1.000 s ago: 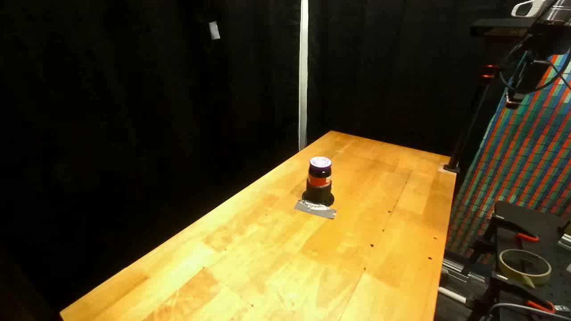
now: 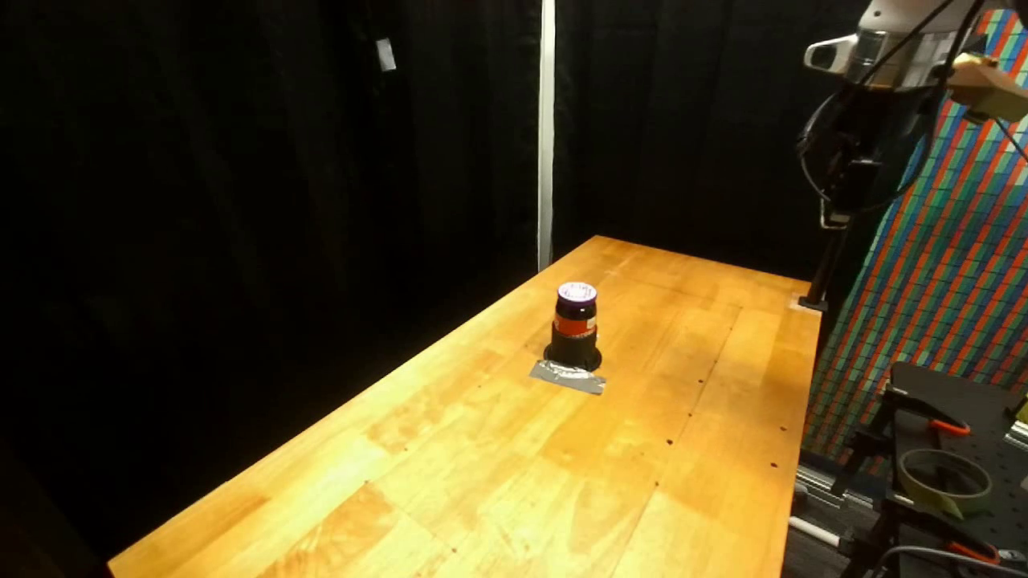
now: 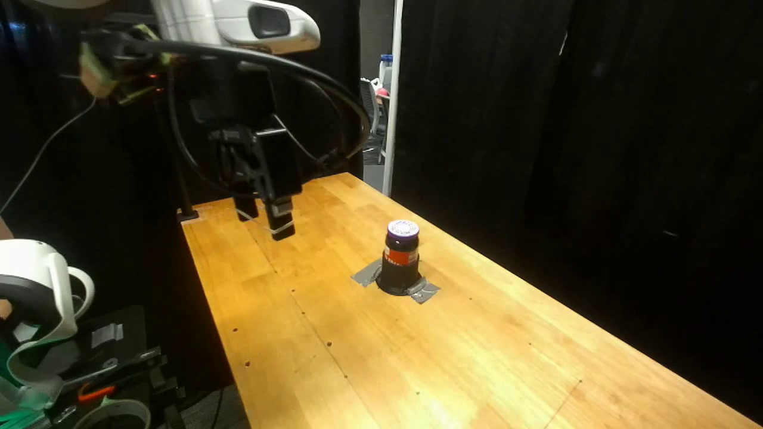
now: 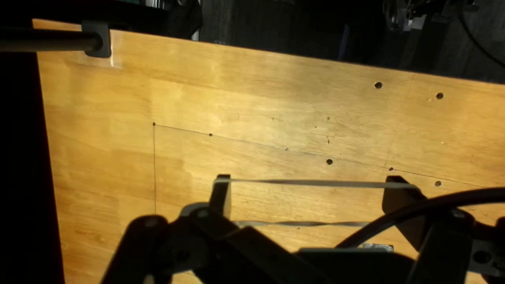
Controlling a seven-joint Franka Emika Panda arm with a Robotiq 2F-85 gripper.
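Note:
A dark jar (image 2: pixel 576 313) with a purple-edged white lid and a red label stands upright in a black holder (image 2: pixel 573 352). Grey tape (image 3: pixel 425 292) fixes that holder to the wooden table (image 3: pixel 372 357). My gripper (image 3: pixel 264 220) hangs in the air, well apart from the jar and on the clamped-post side of the table. In the wrist view its fingers (image 4: pixel 220 196) are wide apart, with pale bands stretched across the gap and only bare wood seen beyond. The jar itself cannot be made out in the wrist view.
A black post (image 2: pixel 819 279) is clamped at the table's far corner. Beside the table is a dark cart (image 2: pixel 949 424) carrying a tape roll (image 2: pixel 944 481) and clamps. Cables loop around the arm. Otherwise the tabletop is clear.
In exterior view 1 the arm and gripper have come leftward and lower from the upper right edge, closer to the table. The jar and holder have stayed in place.

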